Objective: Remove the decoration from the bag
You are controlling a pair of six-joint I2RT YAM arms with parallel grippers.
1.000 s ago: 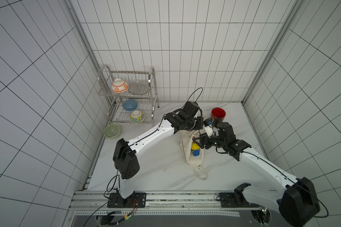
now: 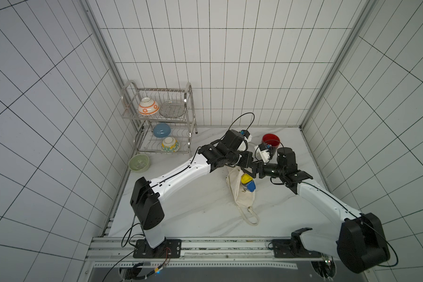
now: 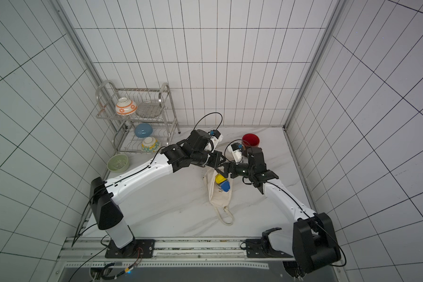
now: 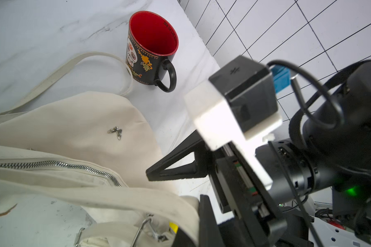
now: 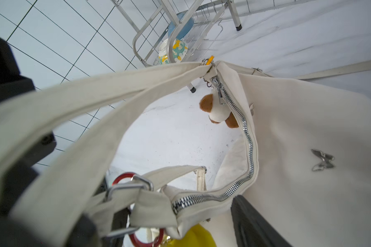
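The cream bag (image 5: 301, 123) lies on the table with its zip open. From its near corner hangs a yellow-and-blue decoration (image 2: 248, 182), its red ring (image 5: 146, 239) beside a metal buckle. A brown-and-white plush decoration (image 5: 218, 107) hangs at the other end of the zip. My right gripper is open, its fingers on either side of the bag's corner above the yellow decoration. My left gripper (image 2: 250, 173) comes in from the left, close against the right one. It appears shut; its fingertips are hidden, so whether the strap (image 5: 86, 164) lies between them cannot be told.
A dark mug with red inside (image 4: 152, 49) stands behind the bag, near the right arm. At the back left is a dish rack (image 2: 191, 112) with bowls, and a green bowl (image 2: 139, 163) sits in front of it. The table's front left is clear.
The left gripper has come down and forward to the bag's corner. My right gripper has shifted slightly back and right; the yellow-and-blue decoration has moved a little to the right.
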